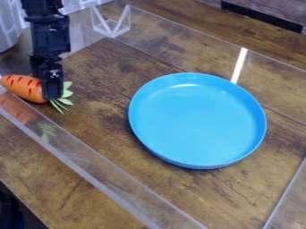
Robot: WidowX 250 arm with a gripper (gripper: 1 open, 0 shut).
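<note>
An orange toy carrot (24,89) with pale green leaves lies at the left of the wooden table, along the clear barrier. My black gripper (48,88) is down over the carrot's leafy end from above, open, its fingertips beside the carrot's body. Whether both fingers touch it cannot be seen. A light blue round plate (198,120) sits to the right, apart from the carrot.
Clear plastic walls (107,179) bound the work area along the lower left, the back and the right. The bare wood (107,89) between carrot and plate is free. A white object (10,22) stands at the top left.
</note>
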